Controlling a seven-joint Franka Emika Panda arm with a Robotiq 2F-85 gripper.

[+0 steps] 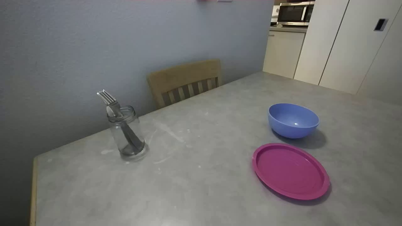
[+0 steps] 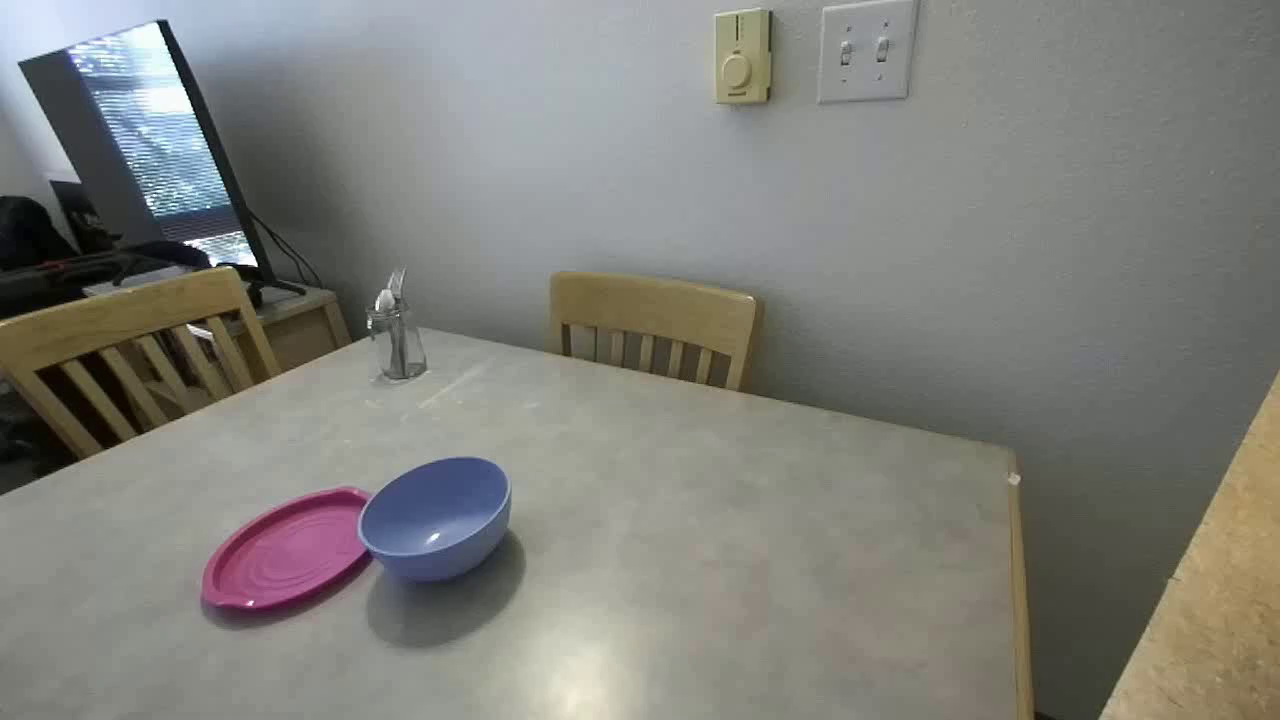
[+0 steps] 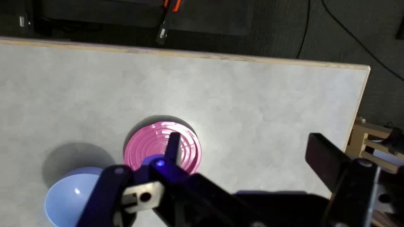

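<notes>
On the grey table a magenta plate lies flat, with a blue bowl upright close by. In exterior view 2 the bowl partly overlaps the plate. A clear glass jar holding a fork and other cutlery stands near the wall side. My gripper is open and shows only in the wrist view, fingers wide apart with bare tabletop between them. Its left finger covers part of the plate, while the bowl is partly hidden behind the gripper body.
One wooden chair stands along the wall side and another at the table's far end. Table edges show in the wrist view. Much of the tabletop is clear.
</notes>
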